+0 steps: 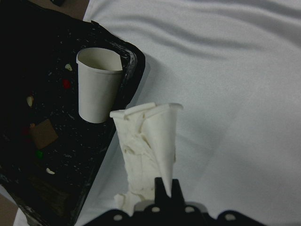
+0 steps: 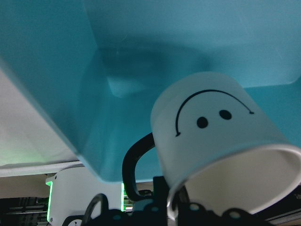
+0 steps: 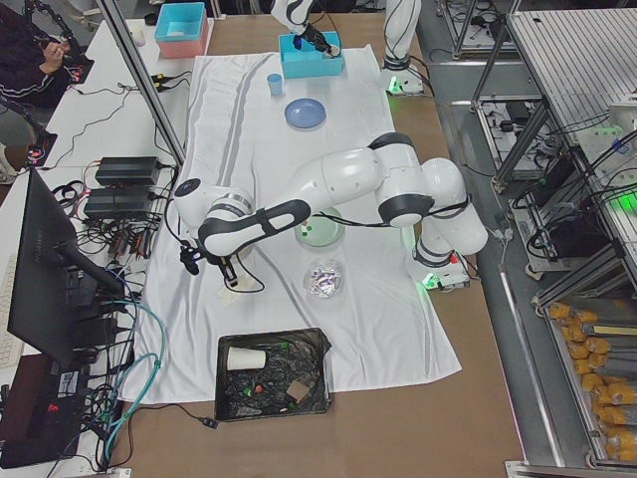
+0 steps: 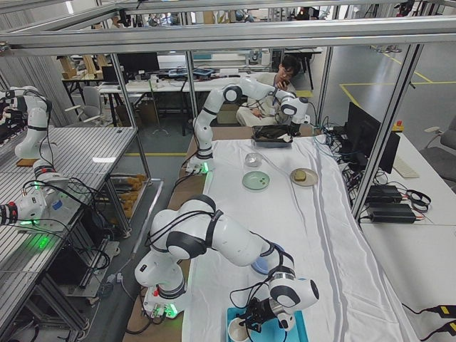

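Note:
In the left wrist view my left gripper is shut on a crumpled white paper cup (image 1: 143, 139), held beside a black lined tray (image 1: 47, 141) where another paper cup (image 1: 96, 89) lies among small scraps. The camera left view shows this arm over the cloth's left part, beside the tray. My right gripper is shut on the rim of a white smiley mug (image 2: 207, 122) with a black handle, inside a blue bin (image 2: 117, 61) at the cloth's other end.
A blue plate (image 3: 305, 114), blue cup (image 3: 275, 85), green plate (image 3: 318, 235) and foil-like bowl (image 3: 323, 279) are on the white cloth. A tan plate (image 4: 308, 181) holds something yellowish. Monitor and cables line one side.

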